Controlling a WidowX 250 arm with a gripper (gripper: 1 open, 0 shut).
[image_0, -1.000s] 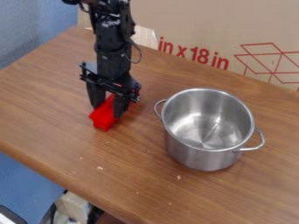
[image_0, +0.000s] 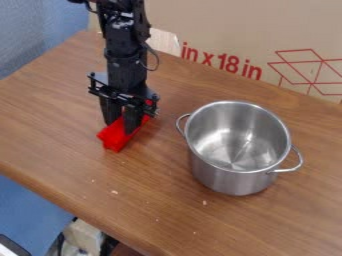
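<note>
My black gripper (image_0: 122, 118) reaches down from the top of the view to a red block (image_0: 115, 140) on the wooden table, its fingers around the block's upper part. Whether they are closed on it is hard to tell, as the dark fingers hide part of it. A steel pot (image_0: 235, 150) with two side handles stands to the right of the gripper, apart from it.
A cardboard panel (image_0: 254, 40) with red printing stands along the back. The wooden table (image_0: 160, 215) is clear at the front and left. Its left edge drops to a blue surface at the lower left.
The gripper and red block have shifted very slightly; otherwise little differs. The pot has not moved.
</note>
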